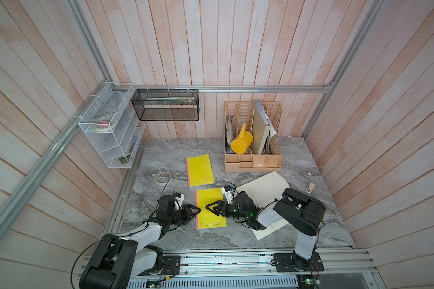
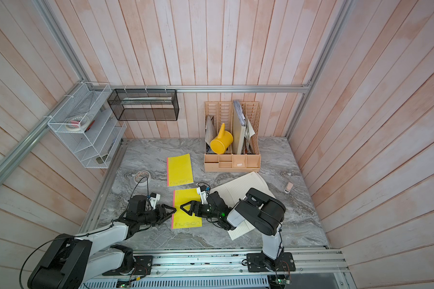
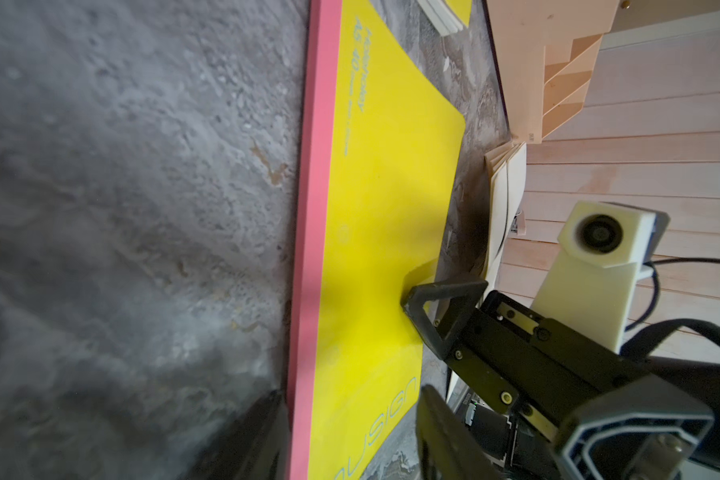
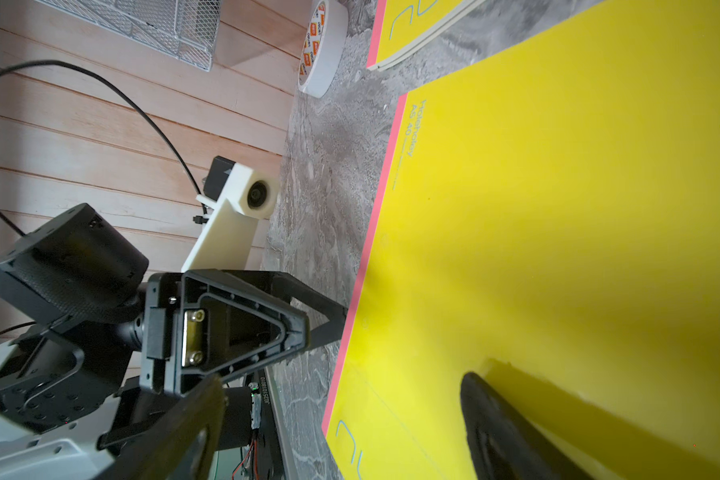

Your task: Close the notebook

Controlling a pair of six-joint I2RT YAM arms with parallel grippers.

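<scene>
A closed yellow notebook with a pink spine (image 1: 208, 220) lies flat at the front middle, between my grippers. My left gripper is at its spine edge, low over the table, with blurred fingertips apart in the left wrist view. My right gripper is over the notebook's cover, its blurred fingers spread with the cover, the pink spine and bare table visible between them. An open cream notebook (image 1: 260, 185) lies to the right, partly hidden under the right arm. A second yellow notebook (image 1: 200, 168) lies behind the first.
A wooden organizer (image 1: 253, 163) with a yellow watering can (image 1: 242, 144) stands at the back right. A tape roll (image 2: 142, 173) lies at left, a small pinkish object (image 1: 311, 187) at far right. Wire shelves hang on the left.
</scene>
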